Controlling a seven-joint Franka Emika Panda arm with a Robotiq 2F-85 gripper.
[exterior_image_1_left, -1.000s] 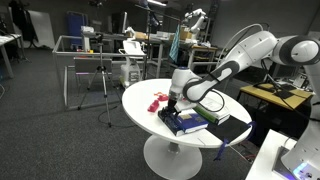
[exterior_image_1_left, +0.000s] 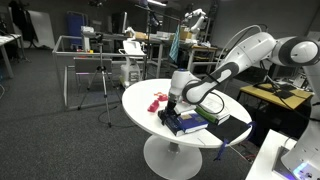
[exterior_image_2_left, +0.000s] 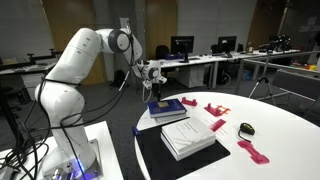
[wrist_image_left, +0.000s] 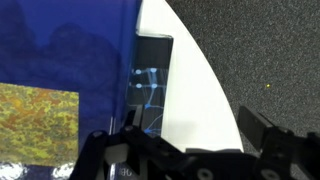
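A blue book (exterior_image_2_left: 172, 109) with a gold picture on its cover lies near the table's edge. In the wrist view the blue book (wrist_image_left: 60, 60) fills the left side, and a dark item (wrist_image_left: 150, 85) with pale blue lines sticks out from under its edge. My gripper is open, one finger over the dark item beside the book and the other out past the white table edge, over the floor. No object is visibly held. In exterior view 1 the gripper (exterior_image_1_left: 176, 106) is low at the book's far end; contact cannot be made out.
A thick white-covered book (exterior_image_2_left: 188, 137) lies on a black mat (exterior_image_2_left: 190, 162) beside the blue book. Several red pieces, one of them a red item (exterior_image_2_left: 252, 152), and a small black-and-yellow object (exterior_image_2_left: 246, 131) are scattered on the round white table (exterior_image_2_left: 290, 125).
Between a second ago and now, my gripper has shifted slightly down and to the left in exterior view 1. The books and red pieces look unmoved.
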